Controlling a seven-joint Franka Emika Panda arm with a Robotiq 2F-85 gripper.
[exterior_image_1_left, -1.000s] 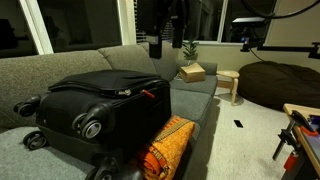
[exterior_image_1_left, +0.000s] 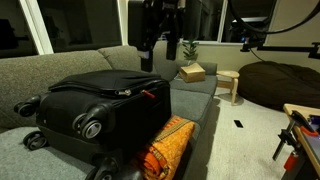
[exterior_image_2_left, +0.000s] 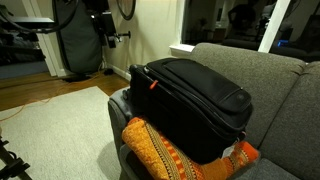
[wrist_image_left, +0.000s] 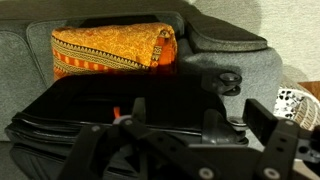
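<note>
My gripper (exterior_image_1_left: 159, 56) hangs open above the suitcase, its two fingers apart with nothing between them. In exterior view 1 the black suitcase (exterior_image_1_left: 125, 82) lies on its side on the grey couch, wheels facing the camera. A red tag shows near its upper edge. An orange patterned cloth (exterior_image_1_left: 172, 140) is beside the suitcase, toward the seat's front edge. From the other side, the cloth (exterior_image_2_left: 160, 150) lies against the suitcase (exterior_image_2_left: 190, 95). Looking down in the wrist view, the suitcase (wrist_image_left: 110, 95) is under the gripper, and the folded cloth (wrist_image_left: 110, 48) lies beyond it.
The couch backrest (exterior_image_2_left: 270, 75) rises behind the suitcase. A cardboard box (exterior_image_1_left: 192, 73) sits at the couch's far end, near a small round wooden stool (exterior_image_1_left: 228, 76). A wooden table (exterior_image_1_left: 303, 130) stands at the right. Open carpet (exterior_image_1_left: 240, 140) lies between.
In exterior view 1 my gripper has shifted slightly left and lower, coming nearer the suitcase's top. The suitcase and the cloth have not moved.
</note>
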